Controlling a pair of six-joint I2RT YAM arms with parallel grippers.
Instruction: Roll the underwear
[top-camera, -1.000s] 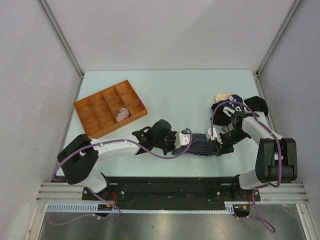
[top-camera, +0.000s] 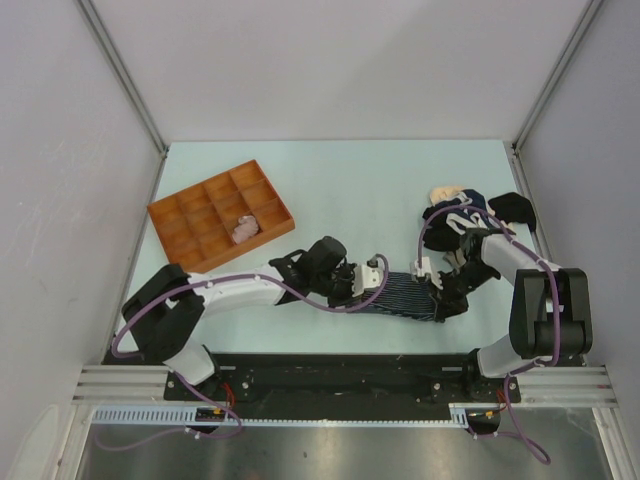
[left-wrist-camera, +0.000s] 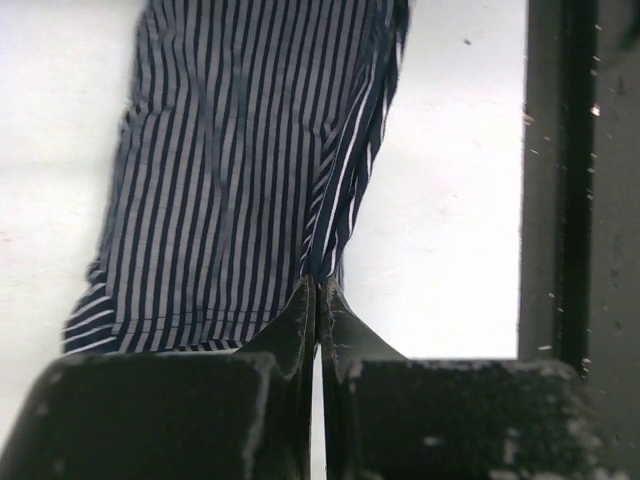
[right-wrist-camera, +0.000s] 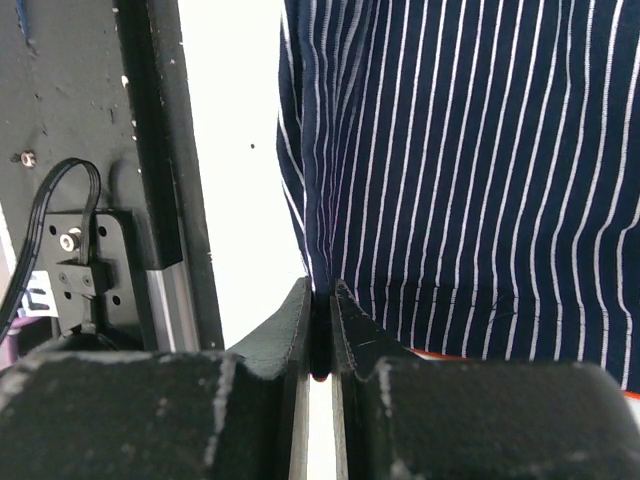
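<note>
The navy underwear with white stripes (top-camera: 395, 300) lies spread on the table, with a narrow folded edge along its near side, seen running lengthwise in both wrist views. My left gripper is at one end of that fold, shut, its fingertips on the fabric; whether cloth is between them is unclear. My right gripper is at the other end, shut on the folded edge of the striped cloth (right-wrist-camera: 470, 180).
A wooden divided box (top-camera: 200, 205) with a pinkish item stands at the back left. A pile of dark and beige clothes (top-camera: 470, 210) lies at the right. The middle back of the table (top-camera: 350, 180) is clear.
The underwear's near edge and my right gripper have come slightly toward the table's front. My left gripper has shifted a little, staying at the cloth's left end.
</note>
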